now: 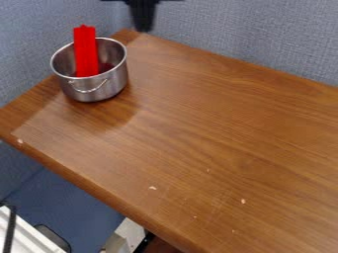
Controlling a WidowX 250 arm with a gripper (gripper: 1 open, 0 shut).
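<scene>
A red rectangular block stands upright inside a steel pot at the back left corner of the wooden table, its top rising above the rim. My gripper shows only as a dark, blurred shape at the top edge, above and to the right of the pot, apart from the block. Whether its fingers are open or shut cannot be made out.
The wooden table is clear apart from the pot. Grey-blue padded walls border the back and left. A white object sits low at the lower left, off the table.
</scene>
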